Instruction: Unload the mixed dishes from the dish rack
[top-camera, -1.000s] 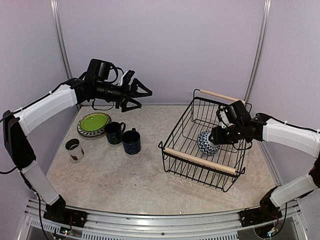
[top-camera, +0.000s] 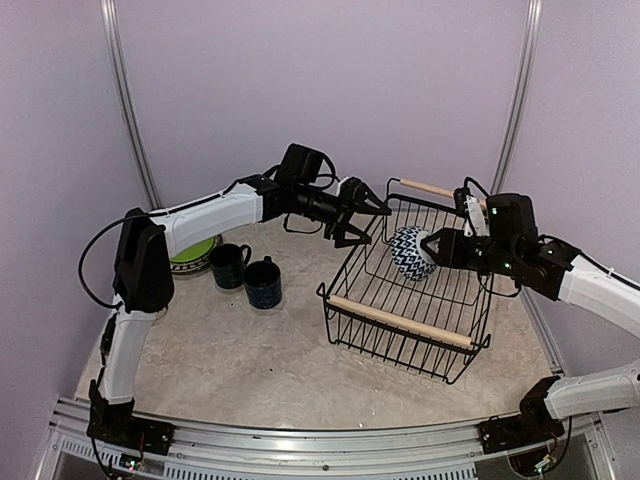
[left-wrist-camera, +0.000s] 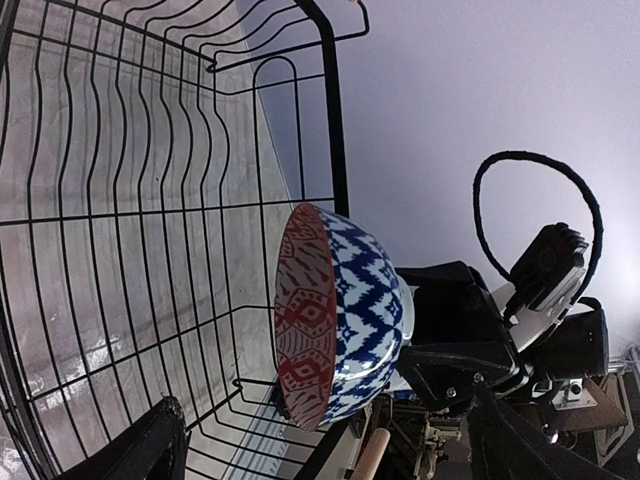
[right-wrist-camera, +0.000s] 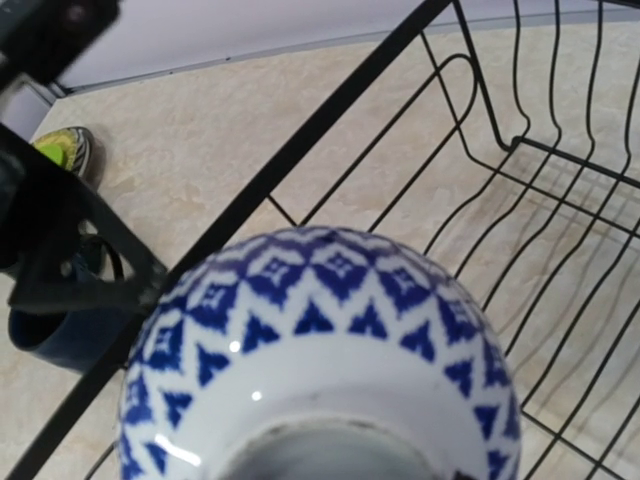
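Observation:
A blue-and-white patterned bowl (top-camera: 408, 255) (right-wrist-camera: 320, 300) with a red inside (left-wrist-camera: 302, 310) is tipped on its side, raised in the black wire dish rack (top-camera: 400, 325). My right gripper (top-camera: 445, 245) is at its foot side; whether the fingers grip it is unclear. My left gripper (top-camera: 355, 222) stands open at the rack's left rim, facing the bowl, nothing between its fingers.
Two dark mugs (top-camera: 263, 285) stand left of the rack, with stacked plates (top-camera: 195, 250), green on top, behind them, partly hidden by the left arm. The front middle of the counter is clear.
My left gripper has moved right to the rack. My right gripper and the bowl have risen slightly, the bowl shifting a little left.

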